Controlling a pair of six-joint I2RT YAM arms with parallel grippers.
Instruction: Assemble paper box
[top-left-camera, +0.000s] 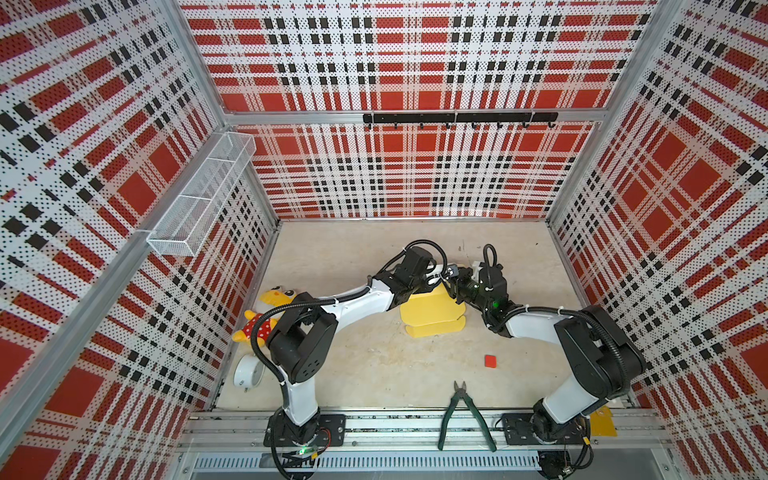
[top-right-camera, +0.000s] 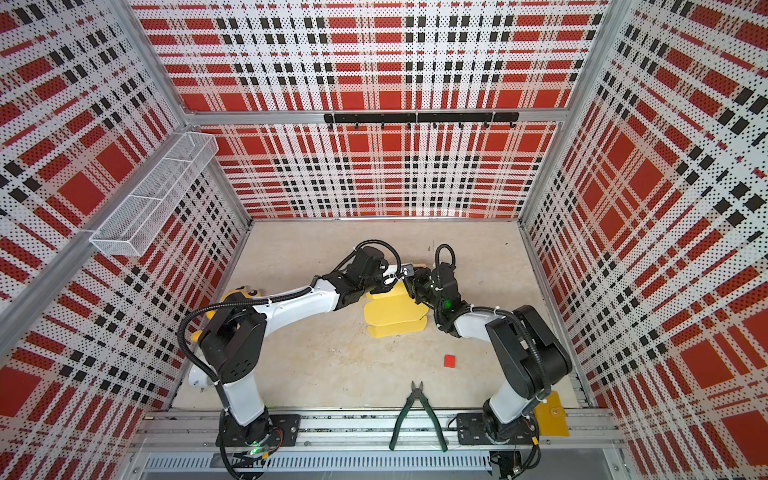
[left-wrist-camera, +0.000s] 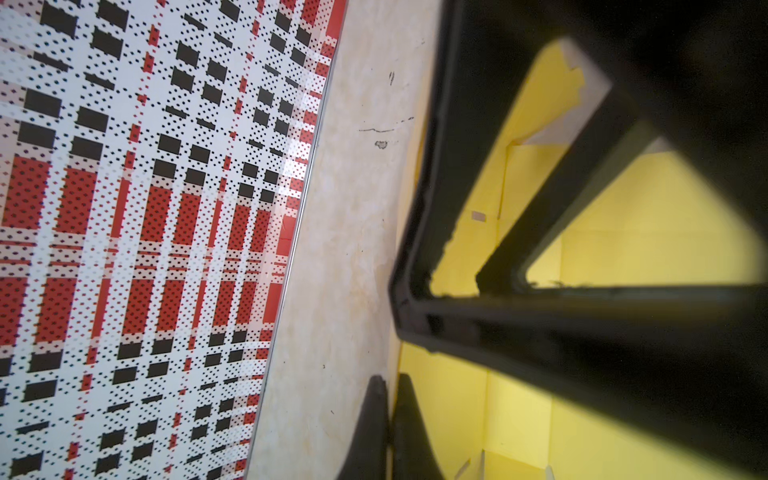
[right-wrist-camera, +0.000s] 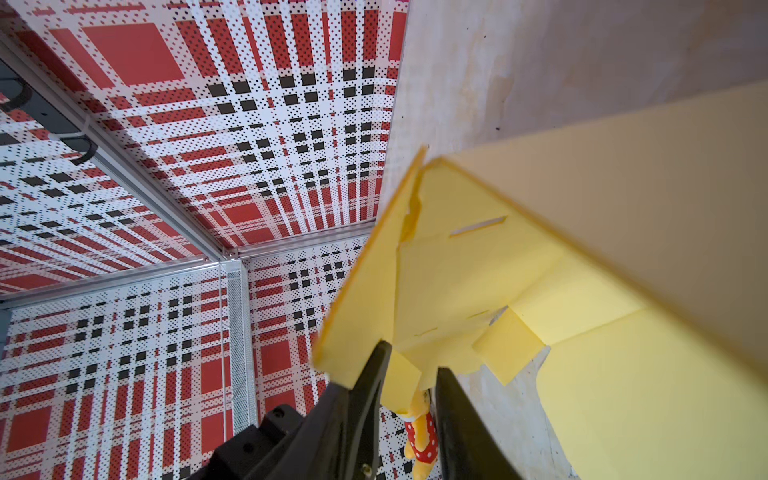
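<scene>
The yellow paper box (top-left-camera: 432, 310) stands partly folded near the middle of the table, with a front flap spread toward me. In the left wrist view, my left gripper is shut on the thin upper edge of a box wall (left-wrist-camera: 444, 376). My right gripper is part open at the box's corner. One of its fingers (right-wrist-camera: 374, 368) overlaps a raised yellow panel (right-wrist-camera: 364, 296); the frame does not settle whether they touch. Small tabs (right-wrist-camera: 512, 348) show inside the box. Both fingertips are hard to make out from above.
Close to the left wrist camera, a dark frame blocks much of the box. Green-handled pliers (top-left-camera: 464, 412) lie at the front edge and a red square (top-left-camera: 490, 361) sits right of the box. A toy (top-left-camera: 257, 326) and white roll (top-left-camera: 249, 372) are at left.
</scene>
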